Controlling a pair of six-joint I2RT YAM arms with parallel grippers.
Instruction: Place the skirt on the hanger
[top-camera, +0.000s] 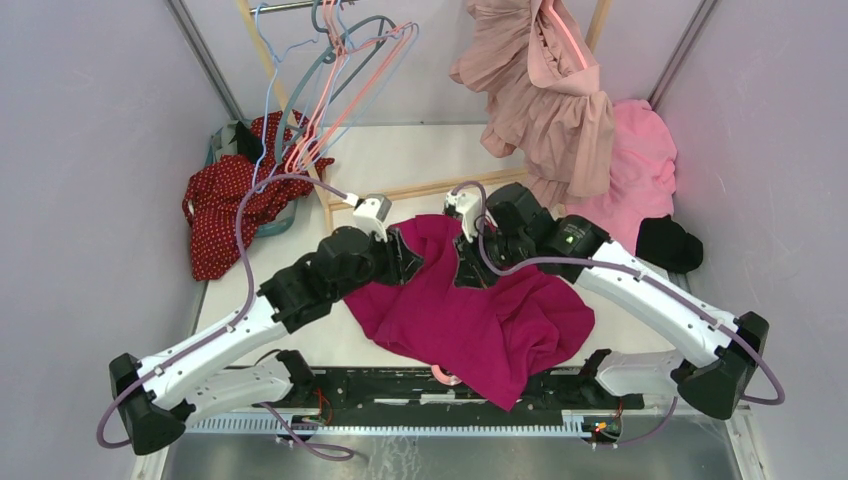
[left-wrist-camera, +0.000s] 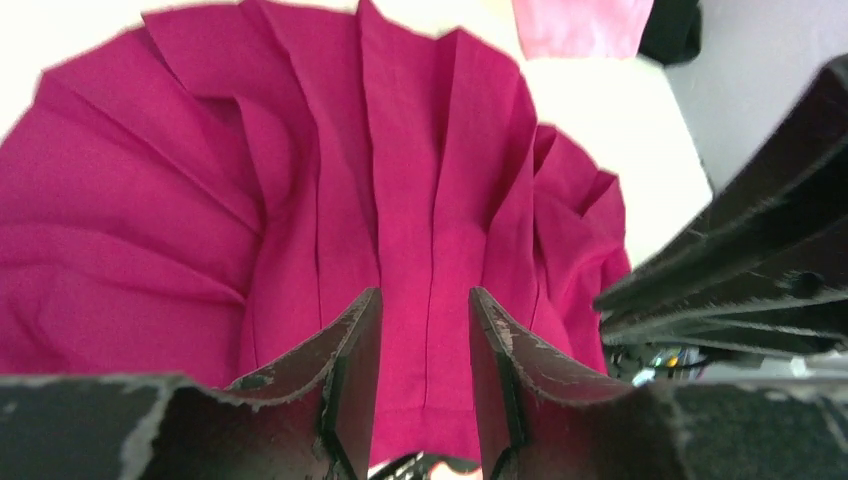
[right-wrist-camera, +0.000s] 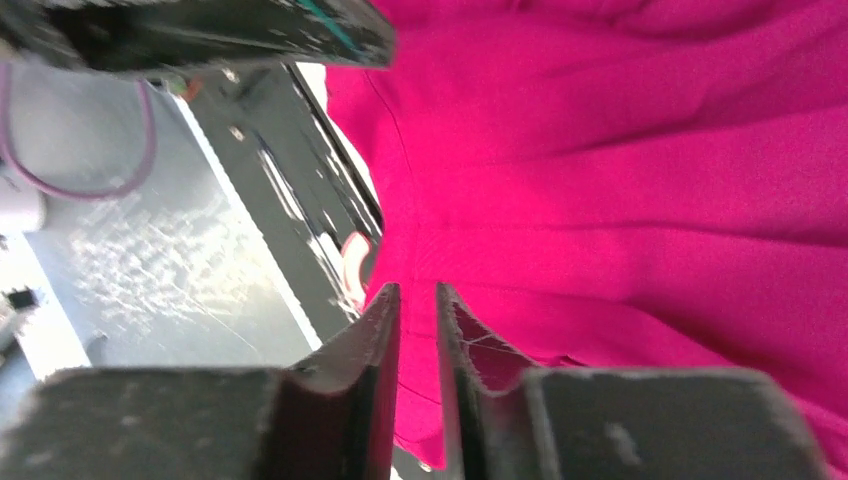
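The magenta skirt (top-camera: 450, 320) lies spread with loose folds on the white table, one corner hanging over the front edge. It fills most of both wrist views. My left gripper is over the skirt, its fingers parted and nothing between them. Narrower is the gap of my right gripper, also above the skirt, with no cloth seen pinched in it. A salmon-pink curved piece (right-wrist-camera: 355, 262), perhaps part of a hanger, peeks out past the skirt's front edge; the rest of it is hidden.
Several blue, pink and grey hangers (top-camera: 345, 90) hang on the rack at the back left. A dusty-pink garment (top-camera: 545, 100) hangs at the back right. Red dotted cloth (top-camera: 230, 210) lies at the left; pink cloth (top-camera: 640, 150) and black cloth (top-camera: 668, 245) at the right.
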